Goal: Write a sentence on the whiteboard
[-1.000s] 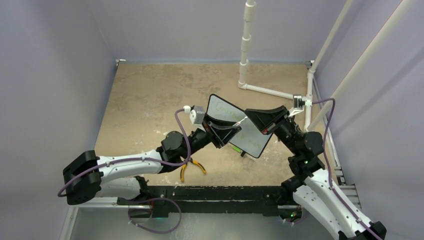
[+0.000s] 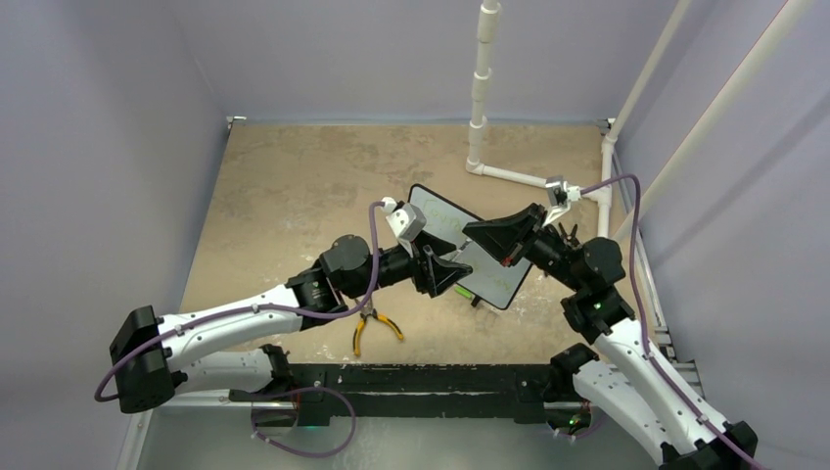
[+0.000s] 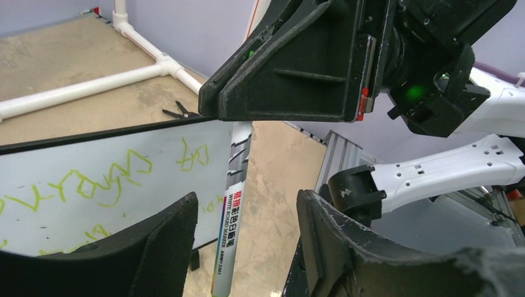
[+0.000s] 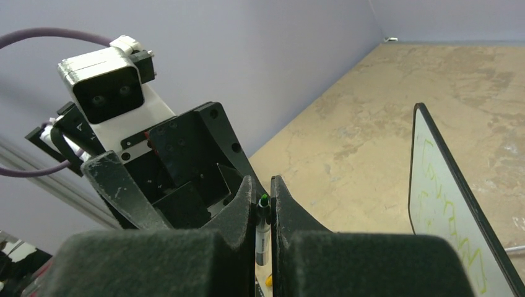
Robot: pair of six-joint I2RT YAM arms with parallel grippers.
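A slim white board marker (image 3: 230, 216) hangs from the shut fingers of my right gripper, its printed barrel reaching down in the left wrist view. My left gripper stands part open with a gap around the marker's lower part; neither of its fingers touches the barrel. Seen from the right wrist, a green tip on the marker (image 4: 264, 201) shows between the fingertips of the right gripper. The whiteboard (image 2: 502, 274) lies tilted below both grippers, and yellow-green handwriting covers its white face.
Pliers with yellow-orange handles (image 2: 395, 328) lie on the table in front of the left arm. A bright green object (image 2: 463, 292) is at the whiteboard's lower edge. White pipes (image 2: 514, 176) stand behind. The table's left side is bare.
The left gripper's fingers have parted from the marker, which they closed around a second ago. The right gripper has since moved left, carrying the marker between the left fingers.
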